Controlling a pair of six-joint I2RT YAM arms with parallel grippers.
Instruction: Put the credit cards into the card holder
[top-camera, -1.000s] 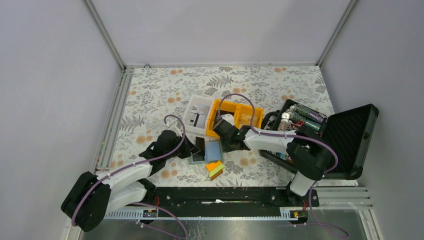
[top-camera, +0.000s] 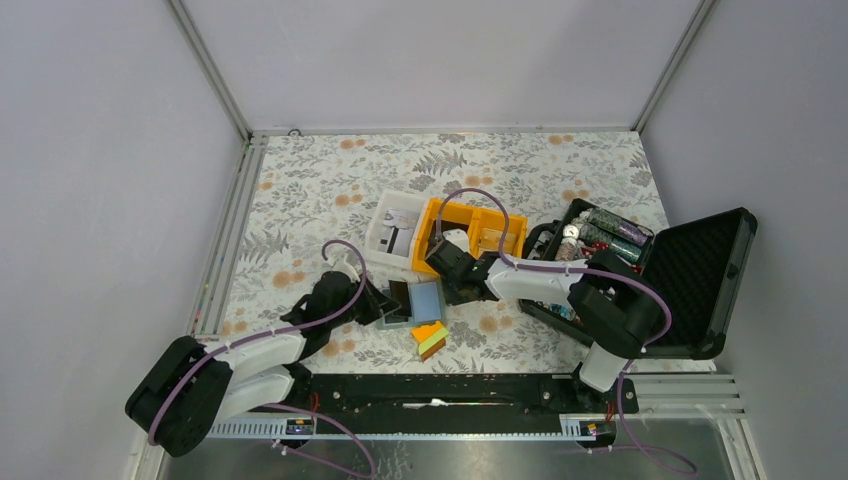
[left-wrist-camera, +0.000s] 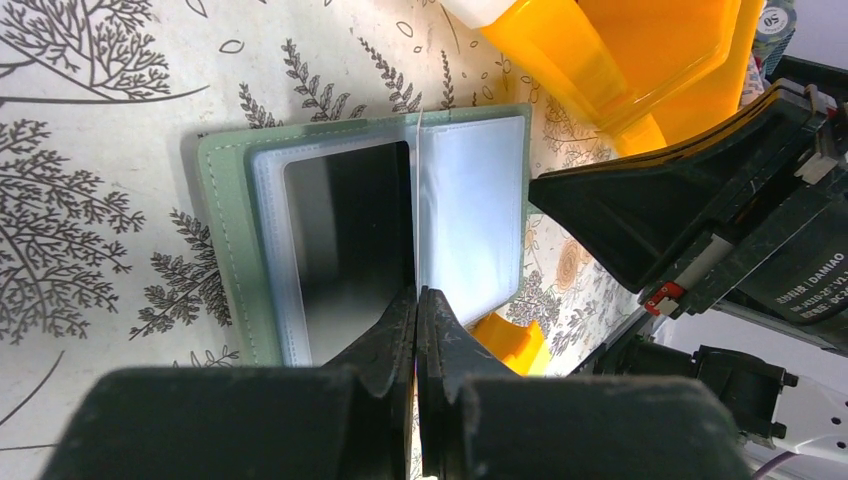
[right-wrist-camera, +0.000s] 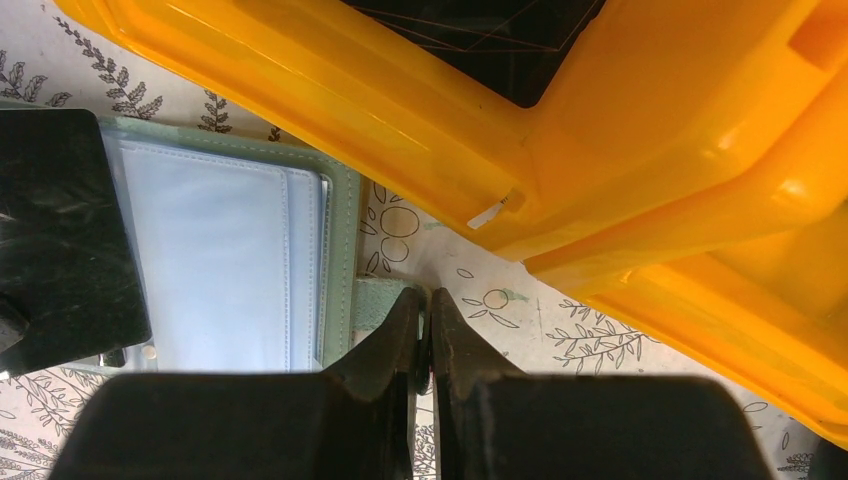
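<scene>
The open card holder (top-camera: 424, 300), green with pale blue pockets, lies on the table. Its left side holds a dark panel, its right a light blue pocket (left-wrist-camera: 470, 210). My left gripper is shut over it, holding an upright thin dark card at the middle. My right gripper is shut on the green tab (right-wrist-camera: 380, 298) at the holder's edge. Orange and yellow cards (top-camera: 430, 338) lie just in front of the holder.
A yellow tray (right-wrist-camera: 450, 90) and a white tray (top-camera: 375, 240) sit behind the holder. An open black case (top-camera: 700, 280) full of items fills the right side. The left of the table is clear.
My left gripper has shifted slightly left over the holder. My right gripper has stayed in place.
</scene>
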